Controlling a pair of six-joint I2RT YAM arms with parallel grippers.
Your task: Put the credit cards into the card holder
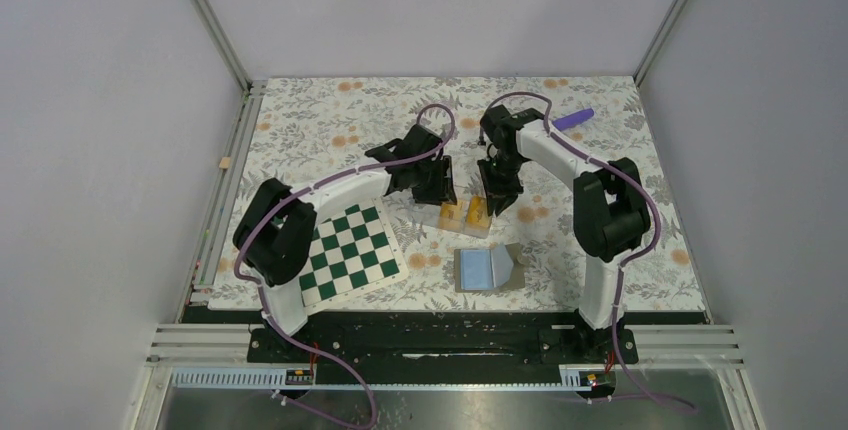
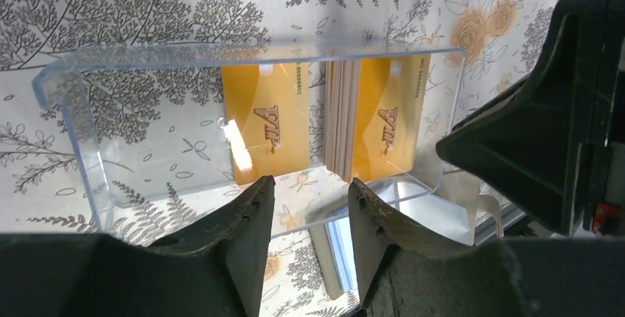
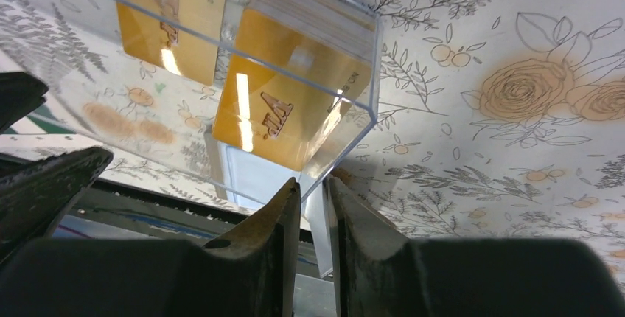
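A clear card box (image 2: 74,74) holds yellow cards, a flat one (image 2: 262,140) on the left and a stack (image 2: 383,110) on the right. My left gripper (image 1: 440,195) hovers open above it, nothing between its fingers. At the box's right corner is my right gripper (image 1: 495,205), its fingers a small gap apart on either side of the clear edge; whether they grip it is unclear. A blue card holder (image 1: 477,268) with a flap lies in front of the box.
A checkered board (image 1: 350,255) lies at the left, partly under my left arm. A purple object (image 1: 574,118) lies at the back right. The front right of the table is clear.
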